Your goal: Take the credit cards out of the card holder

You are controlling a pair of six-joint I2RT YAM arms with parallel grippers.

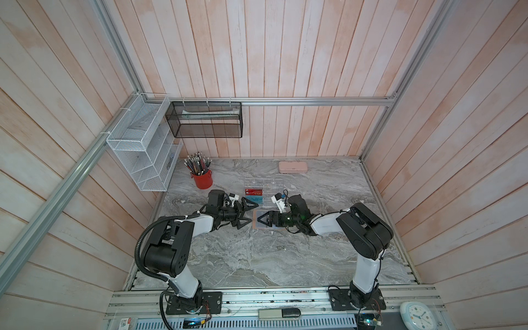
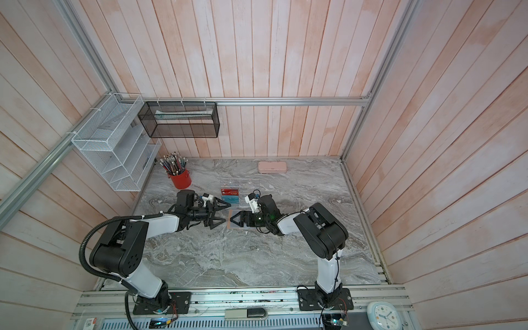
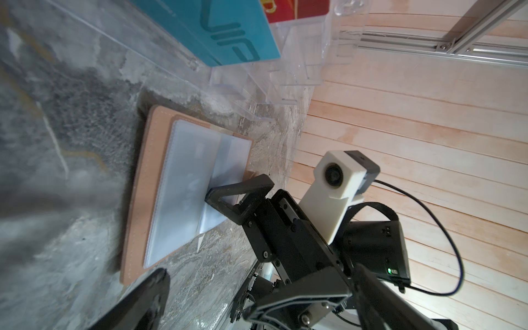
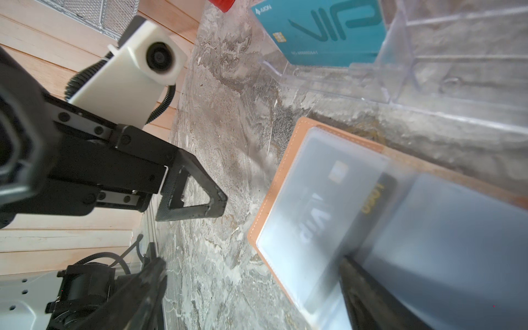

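The open tan card holder (image 4: 299,137) lies flat on the marble table with its clear sleeves facing up. Through one sleeve shows a grey VIP card (image 4: 324,206), beside a dark strip with gold lettering. In the right wrist view, my open right gripper has one blurred finger over the sleeves and the other left of the holder. The left wrist view shows that right finger by the sleeve's far part. My left gripper (image 1: 250,212) stands open at the holder's left side, nothing visible between its fingers. A blue VIP card (image 4: 335,33) and a red card (image 3: 297,10) stand in a clear rack.
The clear acrylic rack (image 4: 379,90) sits just behind the holder. A red pot of pens (image 1: 203,179) is at the back left, and a pink case (image 1: 293,166) at the back. Table space in front of the holder is free.
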